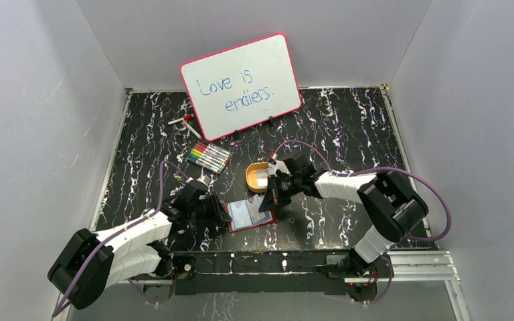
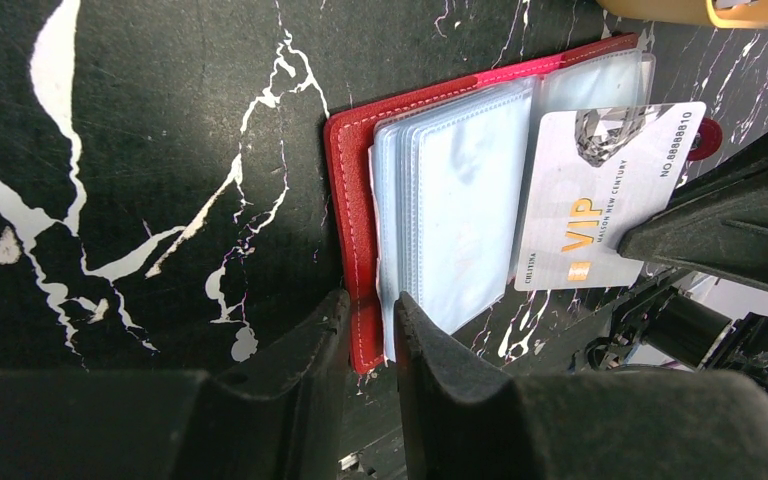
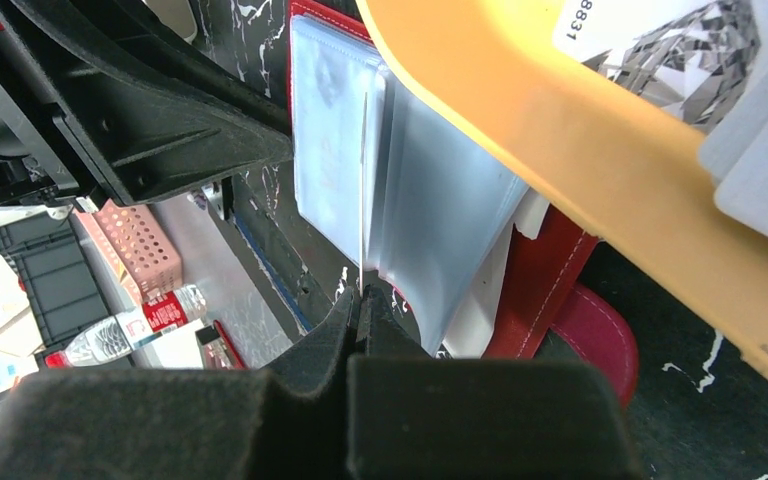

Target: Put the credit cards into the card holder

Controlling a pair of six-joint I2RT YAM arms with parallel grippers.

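The red card holder (image 1: 239,214) lies open near the table's front edge, its clear sleeves (image 2: 465,190) facing up. My left gripper is at the holder's left edge, its fingertips closed on the edge of the red cover and sleeves. My right gripper is shut on a silver VIP card, seen edge-on in the right wrist view and held over the sleeves. The yellow container (image 3: 560,130) beside the holder holds more cards (image 3: 660,40).
The marker set (image 1: 209,158), loose markers (image 1: 191,128) and whiteboard (image 1: 241,87) stand behind. The table's right side has free room.
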